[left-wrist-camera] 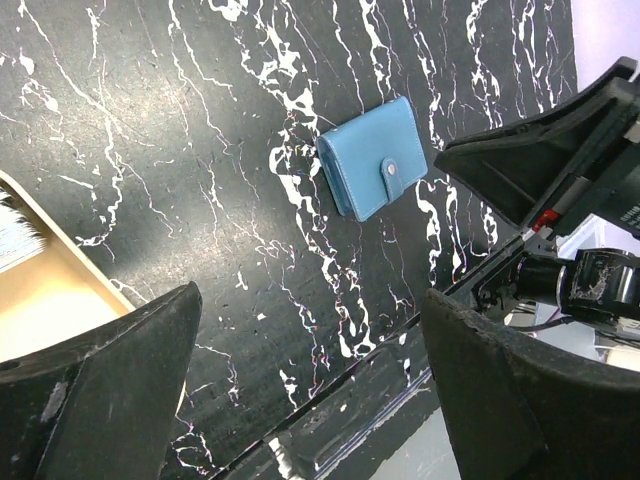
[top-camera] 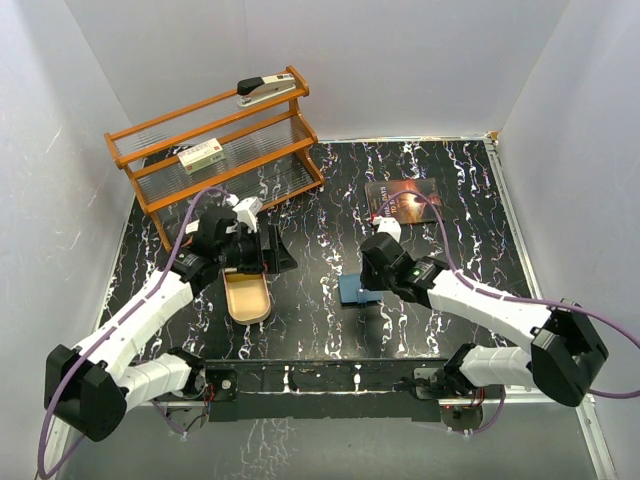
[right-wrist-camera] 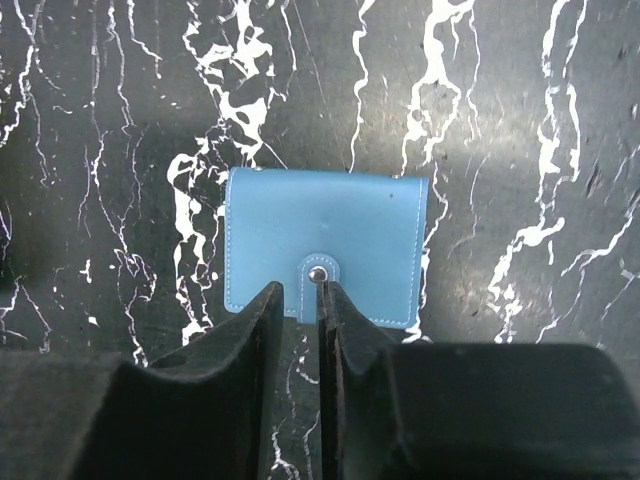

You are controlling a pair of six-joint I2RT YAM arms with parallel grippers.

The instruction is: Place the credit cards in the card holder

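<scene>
The blue card holder [top-camera: 355, 284] lies flat on the black marbled table, its snap flap closed, seen too in the left wrist view [left-wrist-camera: 370, 150] and right wrist view [right-wrist-camera: 325, 220]. My right gripper hovers over its snap side, part open with a narrow gap and nothing seen between the fingers. My left gripper [top-camera: 270, 250] stands open above the right of a cream tray [top-camera: 247, 310], which holds something pale and striped [left-wrist-camera: 12, 232], partly cut off in the left wrist view. Whether that is the cards cannot be told.
A wooden shelf [top-camera: 215, 165] with a stapler [top-camera: 265, 93] and a box [top-camera: 200, 155] stands at the back left. A dark booklet [top-camera: 420, 202] lies at the back right. The table's front edge is some way in front of the holder, which lies near the centre.
</scene>
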